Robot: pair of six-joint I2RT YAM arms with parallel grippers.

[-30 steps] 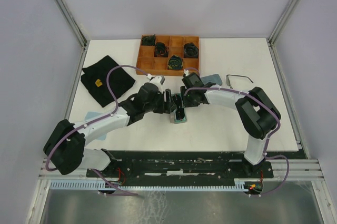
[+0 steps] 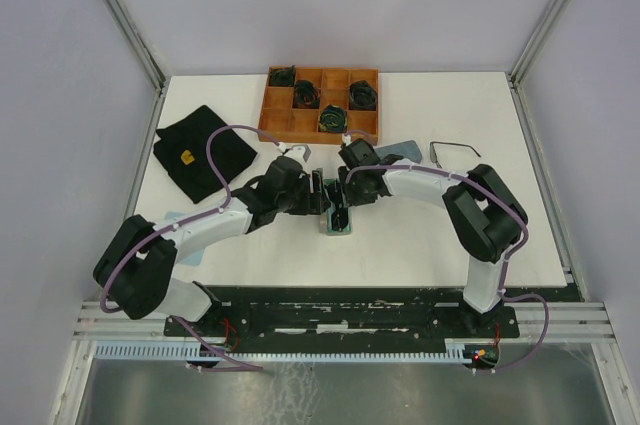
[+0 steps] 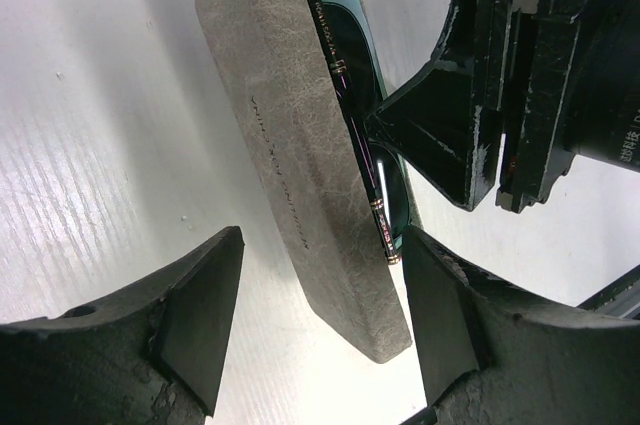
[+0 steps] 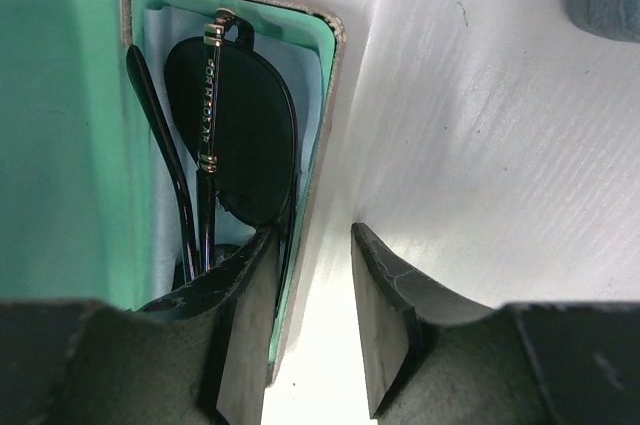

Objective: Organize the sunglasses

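Observation:
A small grey case (image 2: 339, 228) with a green lining lies mid-table, its lid (image 4: 60, 135) raised on the left. Dark sunglasses (image 4: 230, 125) rest inside on a pale blue cloth, temples folded across. My left gripper is open, its fingers on either side of the case's grey outer wall (image 3: 290, 135). Part open, my right gripper straddles the case's right rim (image 4: 325, 85): one finger is over the inside by the sunglasses, the other outside. In the top view both grippers partly cover the case.
Behind stands a brown compartment box (image 2: 279, 113) with several dark items in it. Left of it lies a black cloth (image 2: 205, 150), with a light blue cloth (image 2: 188, 253) nearer the front. A blue-grey piece (image 2: 402, 151) and a thin dark frame (image 2: 434, 153) lie at right. The front right is clear.
My right gripper has shifted slightly left towards the case. The case sits a touch further left than before. The left arm has moved a little, its gripper staying by the case.

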